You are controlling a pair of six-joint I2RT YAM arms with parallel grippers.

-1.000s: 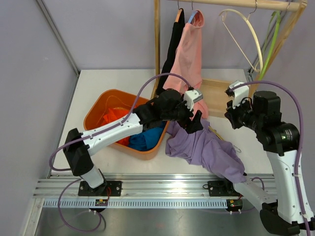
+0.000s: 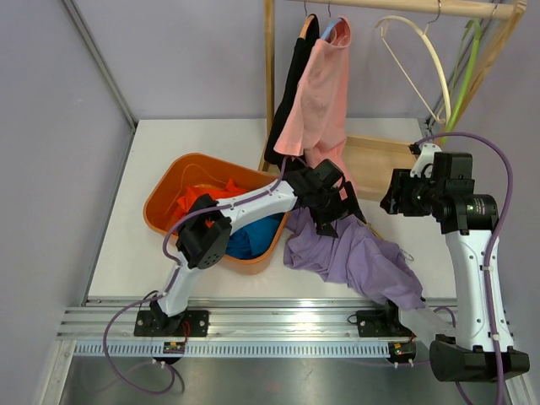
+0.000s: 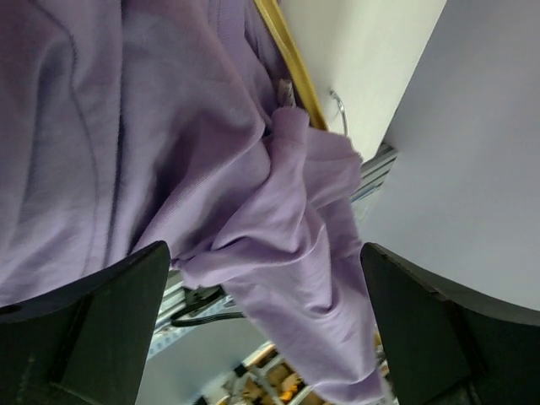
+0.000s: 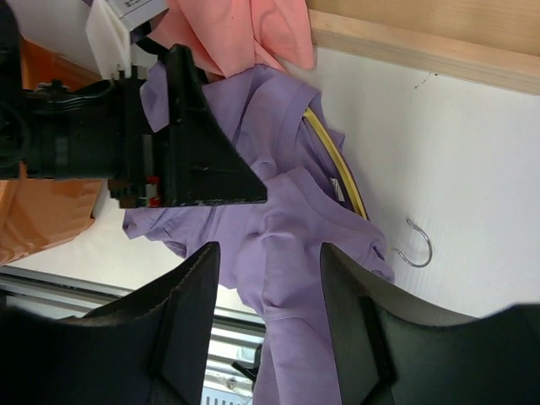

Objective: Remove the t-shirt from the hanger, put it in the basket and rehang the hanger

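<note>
The purple t-shirt [image 2: 346, 257] lies crumpled on the white table with a yellow hanger [image 4: 333, 156] in it, its metal hook [image 4: 422, 245] showing beside it. My left gripper [image 2: 342, 211] hangs open over the shirt, its fingers above folds and nothing between them in the left wrist view. My right gripper [image 2: 401, 190] is above and right of the shirt, fingers apart with nothing between them, pointing down toward it.
An orange bin [image 2: 177, 177] with red and blue cloths stands left. A wooden rack [image 2: 388, 8] holds black and pink garments [image 2: 321, 93] and empty hangers [image 2: 434, 59]. Bare table [image 4: 464, 169] shows right of the shirt.
My left arm has swung in and its gripper has turned lower over the shirt. The right arm has shifted and turned to point downward.
</note>
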